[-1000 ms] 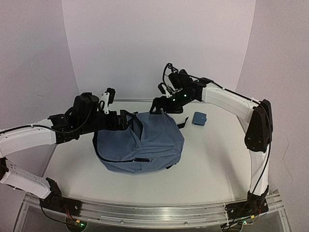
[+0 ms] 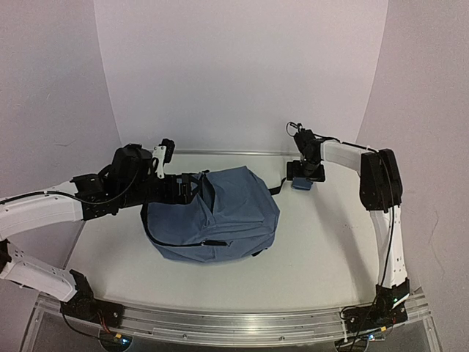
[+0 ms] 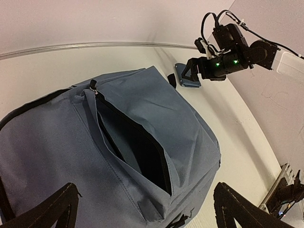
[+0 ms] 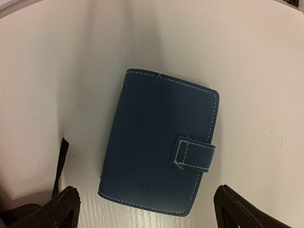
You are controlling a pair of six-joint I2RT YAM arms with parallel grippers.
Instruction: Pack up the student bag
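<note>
A grey-blue bag point(image 2: 242, 213) lies on the table, its zipped opening point(image 3: 137, 147) gaping in the left wrist view; the inside is dark. Over the bag's left part hovers my left gripper point(image 2: 187, 188), open, with its fingers point(image 3: 52, 213) wide apart and only bag cloth below them. To the right of the bag, a dark blue notebook point(image 4: 156, 142) with a clasp tab lies flat and closed on the table. Above it hangs my right gripper, open, its fingers point(image 4: 237, 211) apart at the lower corners of the right wrist view, not touching the notebook.
A black strap end point(image 2: 278, 188) sticks out from the bag toward the notebook. The table's front right side point(image 2: 322, 257) is bare. Pale walls point(image 2: 242, 73) close in the back and both sides, and a metal rail point(image 2: 234, 323) runs along the front.
My right gripper has moved from above the bag's right edge rightward to over the notebook. The left arm, the bag and the notebook look unmoved.
</note>
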